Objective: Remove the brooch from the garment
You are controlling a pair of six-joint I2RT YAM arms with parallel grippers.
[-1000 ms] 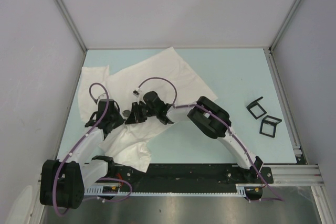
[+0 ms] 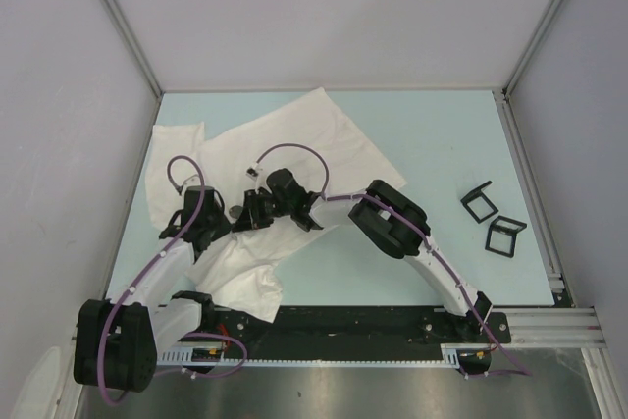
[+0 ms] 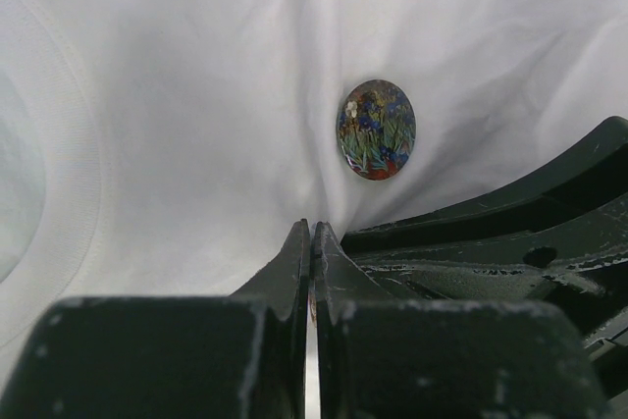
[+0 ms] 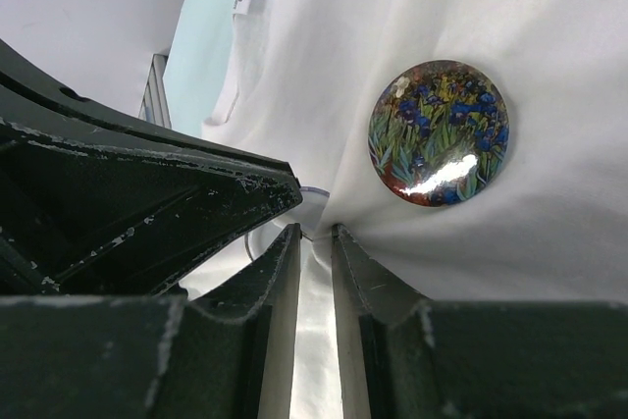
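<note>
A white garment (image 2: 304, 134) lies spread on the pale table. An oval brooch with a painted iris-flower face sits on it, also large in the right wrist view (image 4: 438, 132). My left gripper is shut at the fabric just below the brooch, touching or beside my other gripper; nothing clearly shows between its fingers. My right gripper is shut on a pinch of white fabric just left of and below the brooch. In the top view both grippers meet at the garment's left middle.
Two black frame-like stands (image 2: 505, 238) rest on the bare right side of the table (image 2: 461, 134). The table's raised metal rails border the work area. Both arms crowd the lower left and centre.
</note>
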